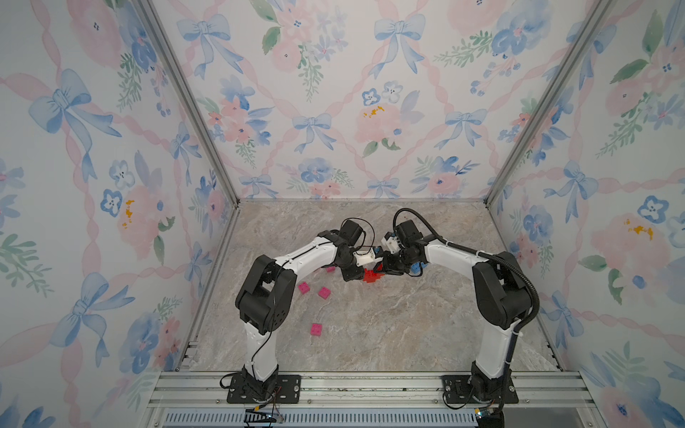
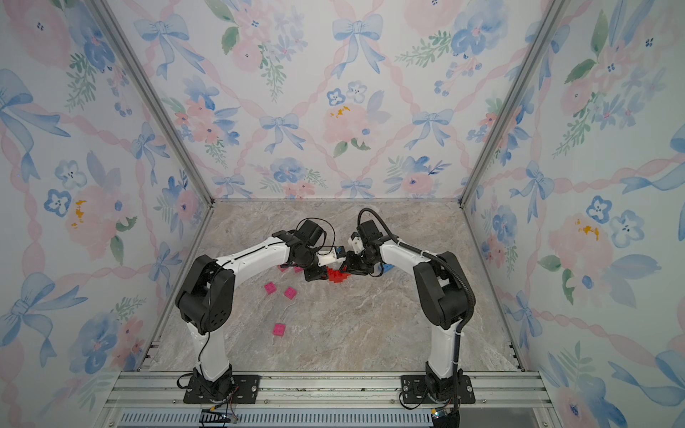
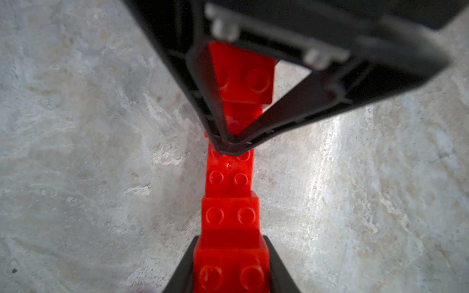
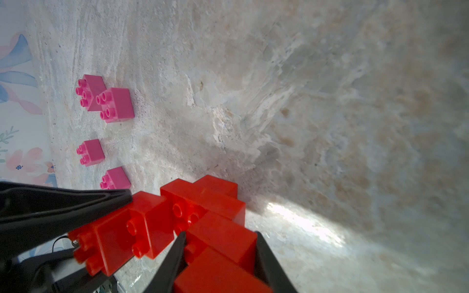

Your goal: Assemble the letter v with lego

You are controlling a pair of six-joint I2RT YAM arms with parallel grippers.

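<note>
A row of joined red bricks (image 3: 228,178) runs between my two grippers, stepping down from either end to a low middle, like a shallow V. One end brick is held by my left gripper, shut with a finger on each side. My right gripper is shut on the opposite end brick. In the top left view the red bricks (image 1: 370,275) show only partly between the wrists. The right gripper's black fingers (image 3: 278,114) cross over the bricks in the left wrist view. Whether every joint is fully pressed together I cannot tell.
Several loose pink bricks lie on the left of the marbled table, among them one near the front (image 1: 316,329) and one nearer the arms (image 1: 324,292). Something blue (image 1: 415,269) is partly hidden by the right wrist. The table's front middle is clear.
</note>
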